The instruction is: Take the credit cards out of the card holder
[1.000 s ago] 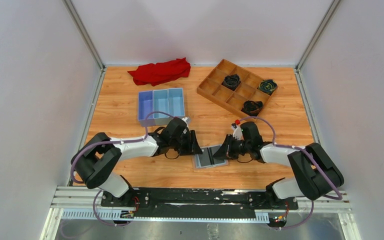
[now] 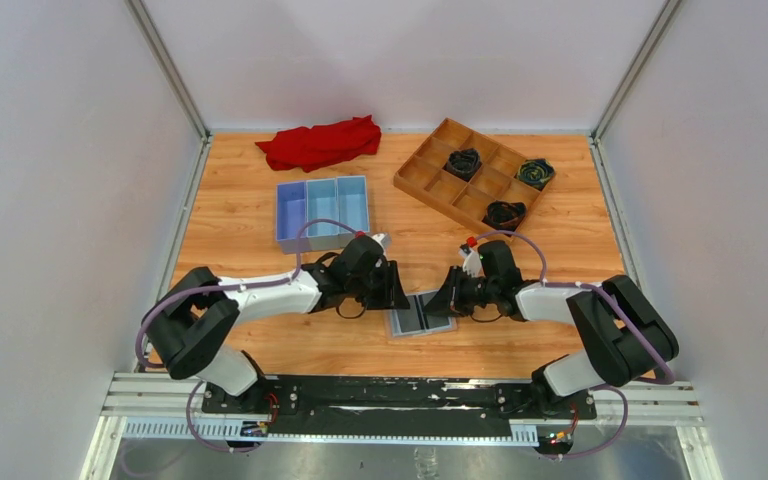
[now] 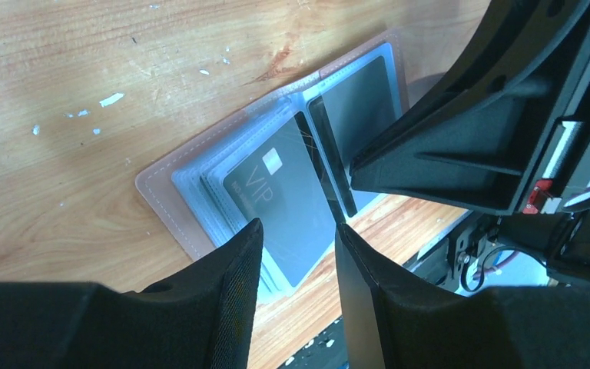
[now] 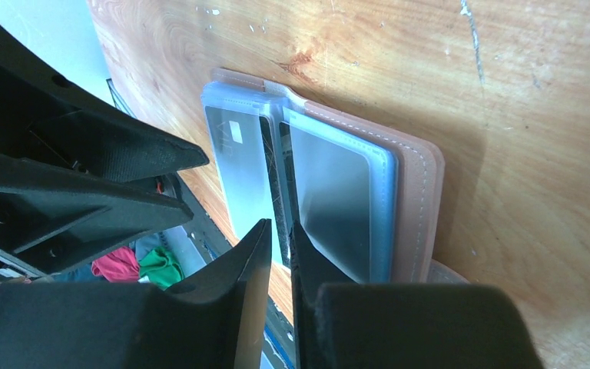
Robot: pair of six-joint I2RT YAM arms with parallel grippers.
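The card holder (image 2: 424, 332) lies unfolded on the table between the two arms, its brown stitched edge (image 3: 170, 171) showing under clear bluish sleeves. A dark card marked VIP (image 3: 265, 184) sits in its left half; another dark card (image 4: 326, 196) fills the right half. My left gripper, partly open, has its tips over the left half near the VIP card. With a narrower gap between its fingers, my right gripper stands over the holder near the fold. Neither has anything visible gripped. Whether the tips touch the sleeves cannot be made out.
Behind the left arm is a blue tray (image 2: 320, 242) with compartments, and a red cloth (image 2: 322, 146) lies beyond it. A wooden divided box (image 2: 423, 180) with several dark rolled items stands at the back right. Both grippers are close together over the holder.
The left gripper came right, further over the holder. My right gripper shifted slightly left early on and has barely moved since. The holder appears unmoved.
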